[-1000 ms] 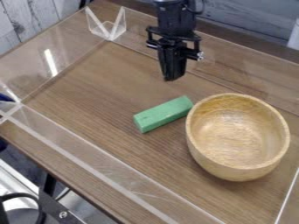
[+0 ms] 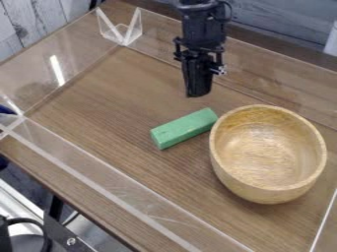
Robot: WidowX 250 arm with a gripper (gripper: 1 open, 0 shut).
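Observation:
The black gripper (image 2: 199, 83) hangs over the back middle of the wooden table, above and behind a green block (image 2: 184, 128); its fingers look shut, with nothing visible between them. The green block lies at a slant just left of a large round wooden bowl (image 2: 266, 187), which takes up the right front of the table.
A clear V-shaped plastic piece (image 2: 121, 30) stands at the back left. The left and middle of the table (image 2: 93, 118) are mostly clear. Black cables (image 2: 27, 236) show beyond the lower left edge.
The gripper has turned a little about its vertical axis, staying in about the same spot. The block and bowl look unmoved.

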